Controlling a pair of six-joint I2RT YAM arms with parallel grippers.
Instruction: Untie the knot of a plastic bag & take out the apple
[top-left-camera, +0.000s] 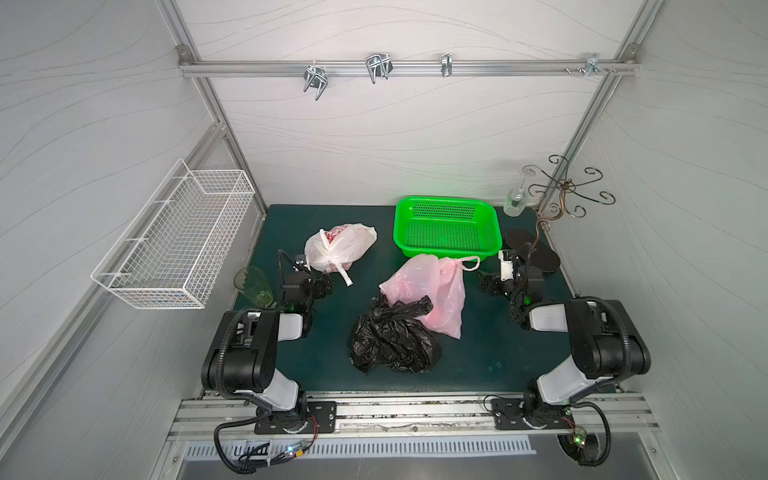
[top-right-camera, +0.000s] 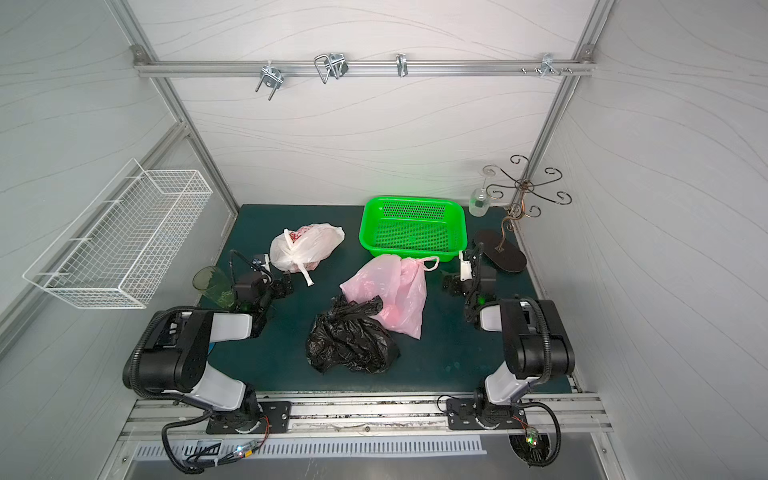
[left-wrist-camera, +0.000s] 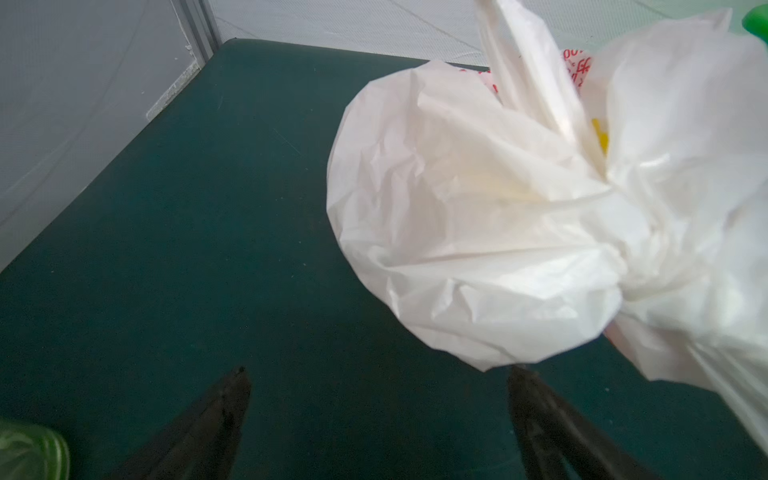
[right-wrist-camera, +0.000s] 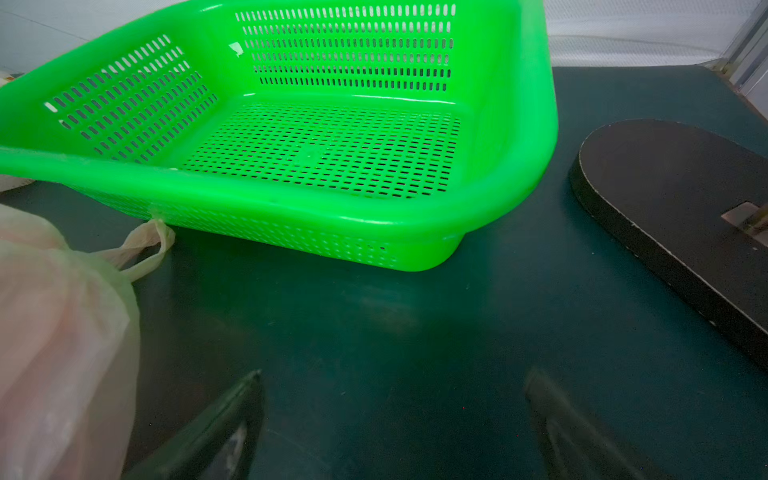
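A white plastic bag (top-left-camera: 352, 240) with red print and a twisted, knotted top lies at the back left; up close it fills the right of the left wrist view (left-wrist-camera: 472, 224). My open left gripper is just left of and in front of it, empty. My open right gripper stands at the right, facing the green basket (right-wrist-camera: 360, 209), empty. A pink bag (top-left-camera: 432, 296) with a loop handle lies in the middle, a black bag (top-left-camera: 392, 344) at the front. No apple can be made out.
A metal scroll stand with a dark base (right-wrist-camera: 664, 184) and a glass bottle (top-right-camera: 478, 204) stand at the back right. A green glass (top-left-camera: 254, 285) is beside the left arm. A white wire basket (top-left-camera: 176, 240) is on the left wall. Clear table shows at front right.
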